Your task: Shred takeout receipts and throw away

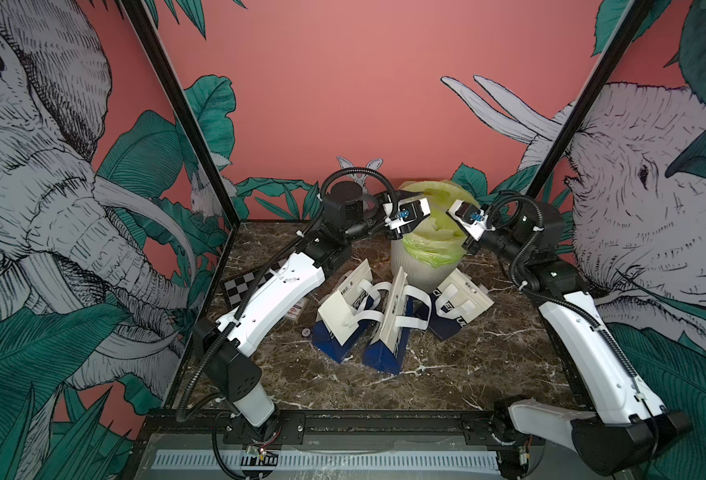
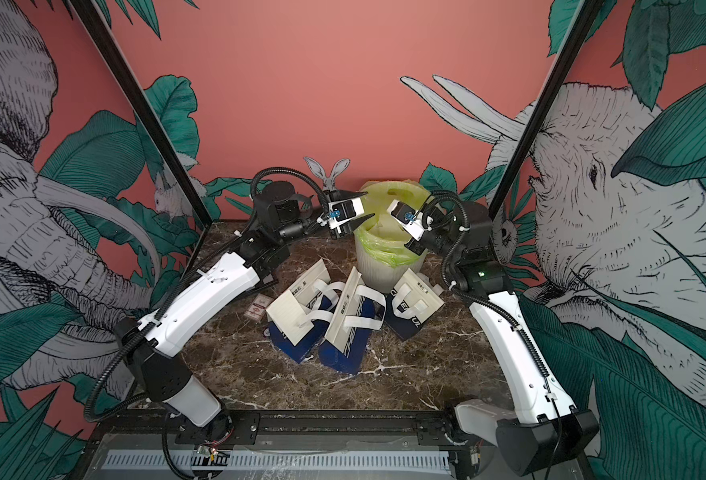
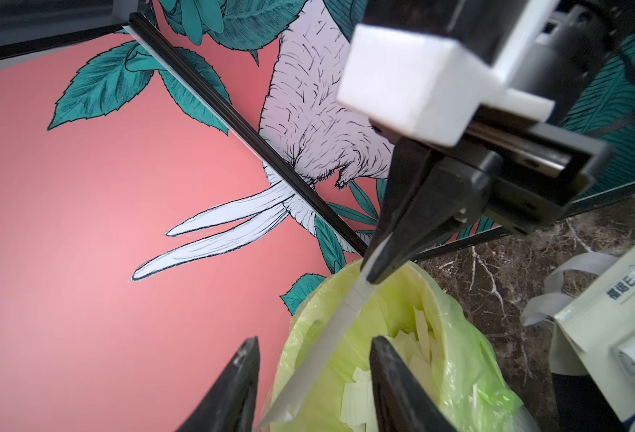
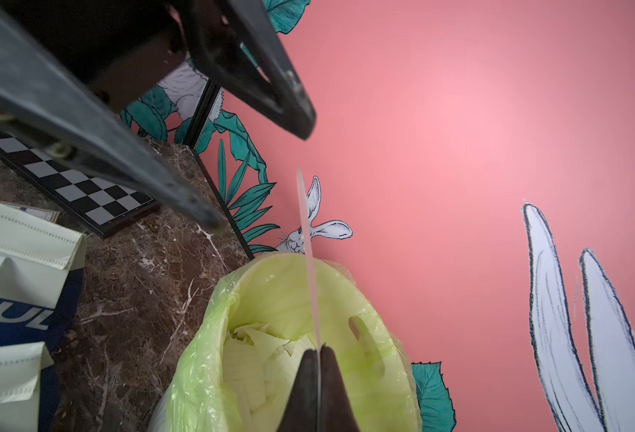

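Observation:
A thin white paper strip (image 3: 328, 338) stands out from my right gripper, which is shut on one end of it. In the right wrist view the strip appears edge-on. My left gripper is open, its fingers spread toward the strip's free end; I cannot tell whether they touch it. Both grippers hang over the bin (image 1: 418, 265), lined with a green bag (image 4: 202, 367). Inside the bin lie pale paper pieces (image 4: 249, 367).
Several blue and cream takeout bags with white handles, including a middle bag (image 1: 385, 344) and a right bag (image 1: 458, 300), stand before the bin. A checkered board (image 4: 80, 187) lies at left. The front of the table is clear.

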